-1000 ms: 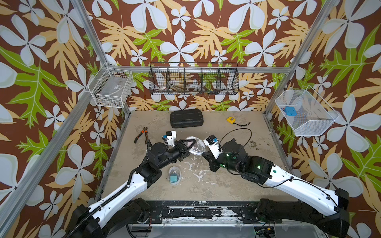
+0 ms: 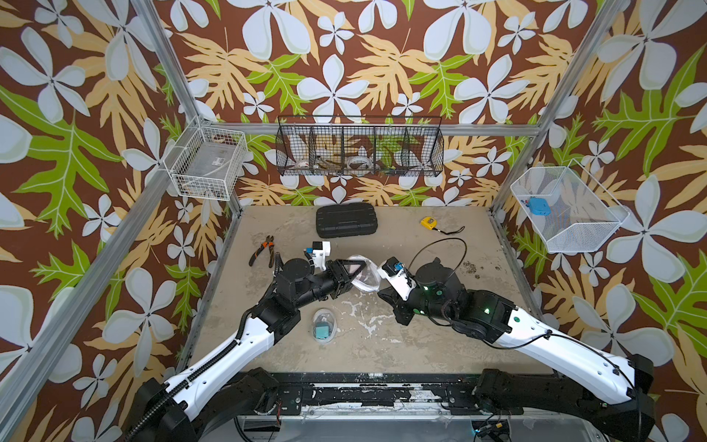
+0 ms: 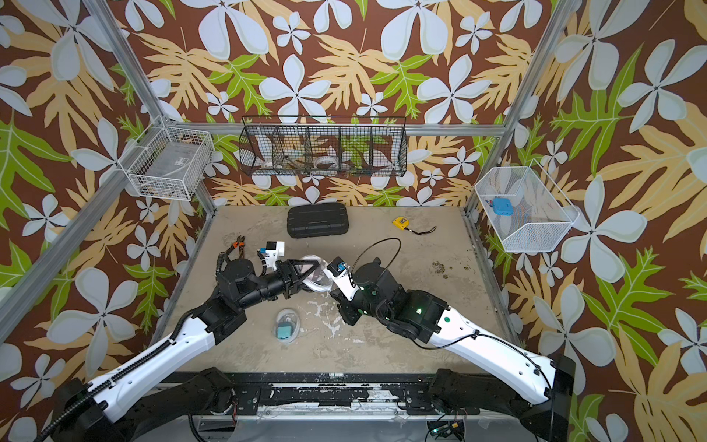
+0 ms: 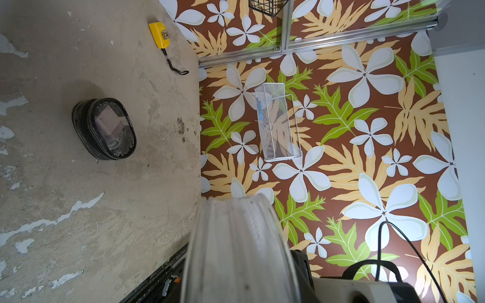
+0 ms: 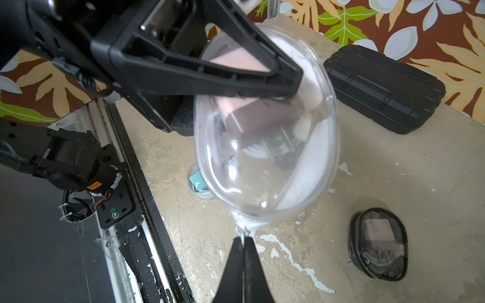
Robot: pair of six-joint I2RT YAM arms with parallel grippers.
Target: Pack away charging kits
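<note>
My left gripper [image 2: 356, 269] is shut on a clear case with a white rim [image 5: 313, 166], held above the table; a pinkish charger [image 5: 262, 117] and white cable show inside. In the right wrist view one left finger [image 5: 242, 83] lies across the case. Just below the case, my right gripper is shut, its tips at a small zipper pull [image 5: 243, 231] on the rim; whether it pinches the pull I cannot tell. A black-rimmed case [image 4: 115, 130] with a pink charger lies on the table. Another clear case [image 2: 324, 326] holds a teal charger.
A black hard case [image 2: 346, 219] and yellow tape measure [image 2: 428, 222] lie at the back, pliers [image 2: 261, 250] at the left. A white basket [image 2: 210, 162], divided black basket [image 2: 358, 147] and white mesh basket [image 2: 567, 213] hang on the walls. Front right table is clear.
My right gripper has shifted slightly to the right and toward the front. The left gripper and its case have barely moved.
</note>
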